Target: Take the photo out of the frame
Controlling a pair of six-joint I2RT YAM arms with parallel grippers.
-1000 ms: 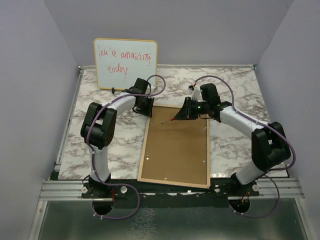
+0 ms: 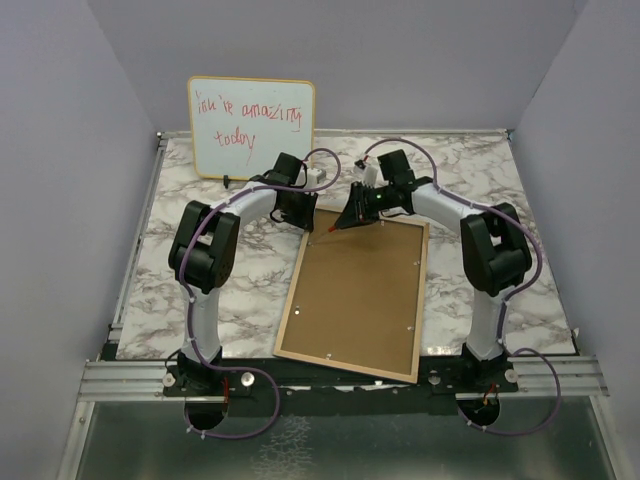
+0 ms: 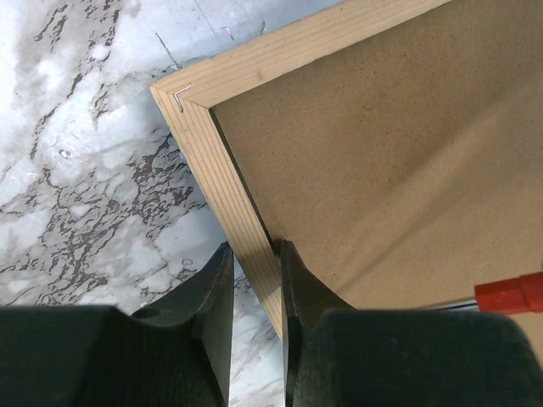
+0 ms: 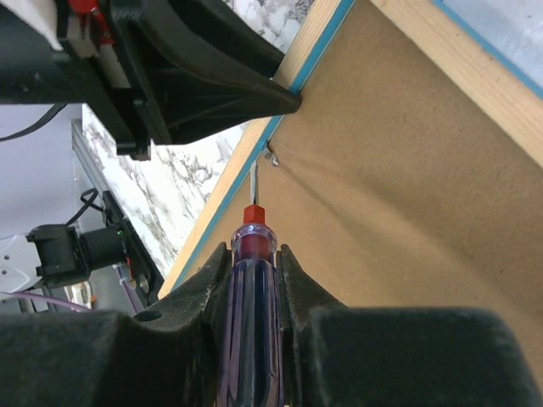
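Note:
The photo frame (image 2: 292, 300) lies face down on the marble table, its brown backing board (image 2: 360, 300) uppermost and held by small metal tabs along the edges. My left gripper is shut on the frame's left wooden rail (image 3: 222, 178), near the upper left corner. In the right wrist view, my right gripper is shut on a screwdriver with a dark handle (image 4: 251, 314) and red collar (image 4: 254, 214). Its metal tip points at the left rail, close to a bent metal tab (image 4: 271, 156); whether they touch I cannot tell. The photo itself is hidden.
A whiteboard (image 2: 252, 125) with red writing leans at the back left. Both grippers are close together over the frame's upper part. Marble (image 2: 480, 320) is bare right of the frame.
The right arm has moved left and slightly toward the back, bringing the screwdriver closer to the left rail. Earlier, the left gripper and the frame's upper end shifted slightly right.

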